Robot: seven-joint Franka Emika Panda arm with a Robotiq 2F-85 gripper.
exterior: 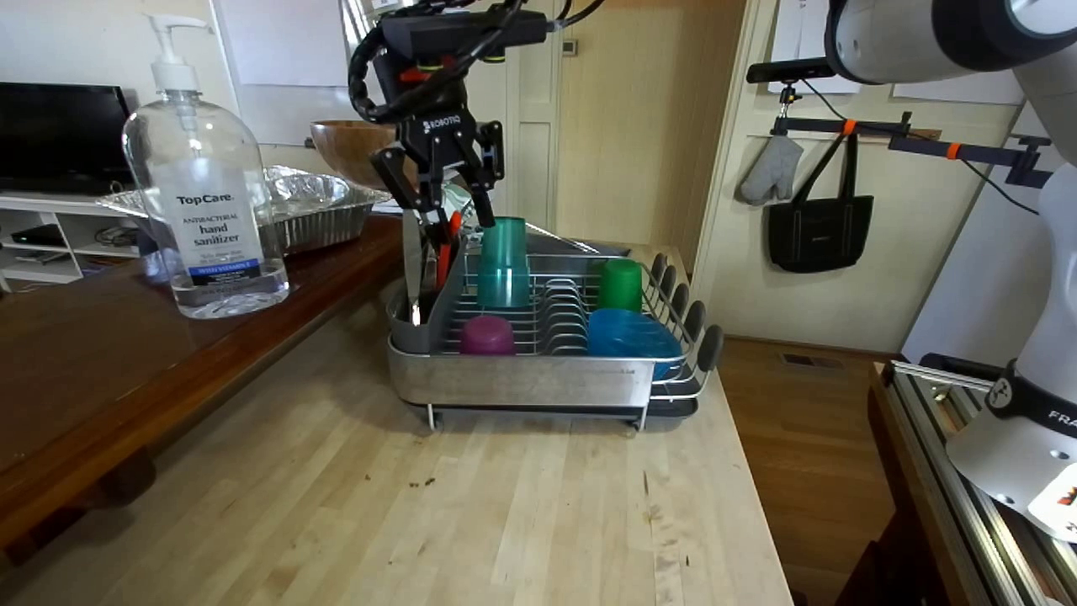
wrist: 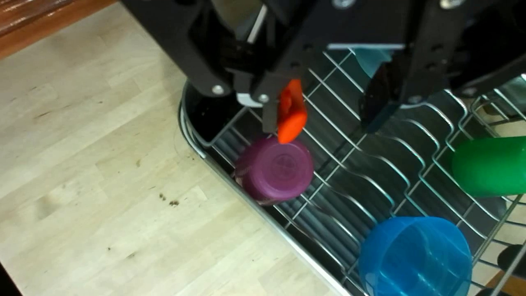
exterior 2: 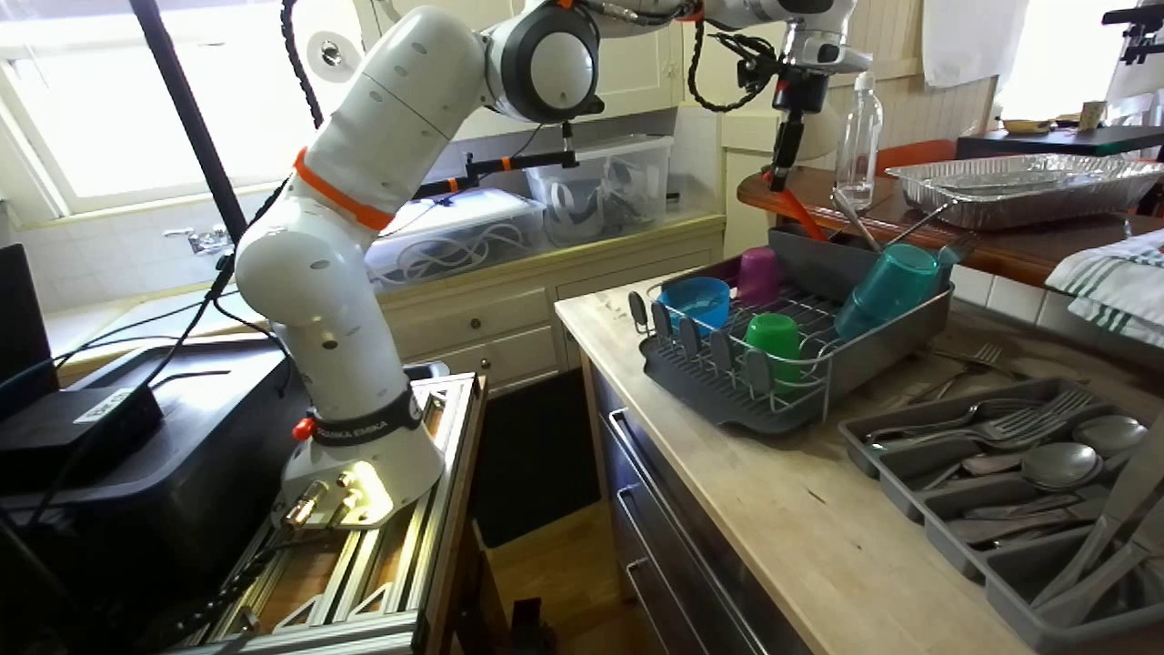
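Observation:
My gripper (exterior: 464, 229) hangs over the grey utensil holder (exterior: 436, 325) at the left end of the dish rack. Its fingers stand part open, with a gap between them. In the wrist view an orange utensil handle (wrist: 291, 118) rises next to the inner side of the left finger; the right finger (wrist: 379, 111) is well apart from it. In exterior view 2 the orange utensil (exterior 2: 802, 215) leans just below the fingertips. A knife (exterior: 411, 264) stands in the same holder.
The rack (exterior: 520, 380) holds a purple cup (exterior: 487, 335), a teal cup (exterior: 504, 264), a green cup (exterior: 620, 284) and a blue bowl (exterior: 633, 337). A cutlery tray (exterior 2: 928, 513) lies beside the rack. Bare countertop (exterior: 485, 505) spreads in front.

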